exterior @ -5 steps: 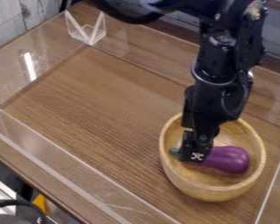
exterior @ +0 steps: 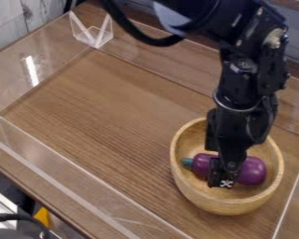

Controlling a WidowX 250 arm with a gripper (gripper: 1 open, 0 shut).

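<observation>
A light wooden bowl (exterior: 190, 191) sits at the front right of the table, holding a purple eggplant toy (exterior: 246, 170) with a teal stem. My black gripper (exterior: 220, 163) reaches down from above into the bowl, its fingers over and around the eggplant. It is open; whether the fingers touch the eggplant cannot be told.
The wooden tabletop (exterior: 96, 103) is largely clear to the left. A clear wire or plastic object (exterior: 93, 28) stands at the back left. A small yellow thing (exterior: 42, 217) shows past the front left edge.
My gripper has shifted slightly right and down within the bowl, now over more of the eggplant.
</observation>
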